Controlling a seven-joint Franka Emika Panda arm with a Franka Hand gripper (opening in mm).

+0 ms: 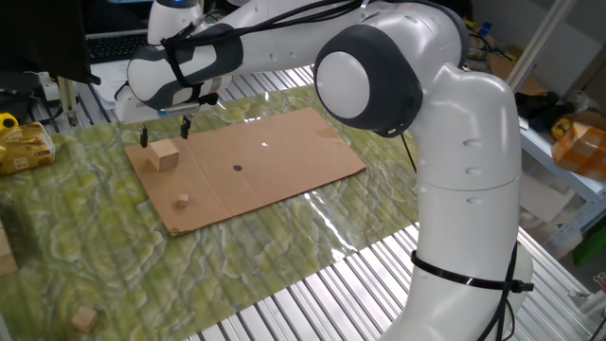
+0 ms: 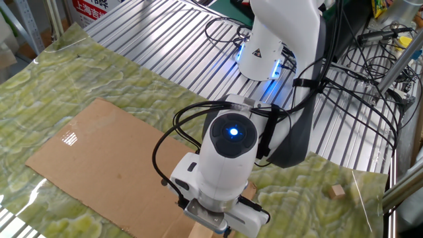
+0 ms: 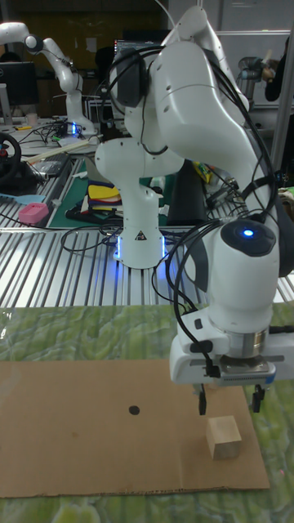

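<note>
A wooden cube [image 1: 164, 155] rests on the flat cardboard sheet [image 1: 275, 156], close to the sheet's left end in exterior view 1. My gripper [image 1: 165, 138] hangs over that end with its fingers wide apart and nothing held. In exterior view 3 the black fingers [image 3: 202, 400] are spread above and behind the same cube [image 3: 224, 436], not seen to touch it. A much smaller wooden block [image 1: 183, 200] lies on the cardboard nearer the exterior view 1 camera. Exterior view 2 hides the fingertips behind the hand.
Another wooden block [image 1: 85, 318] sits on the green marbled mat [image 1: 114, 256], off the cardboard. A yellow-brown package [image 1: 26, 149] stands at the mat's left edge. The cardboard is bare around its black dot [image 1: 238, 168].
</note>
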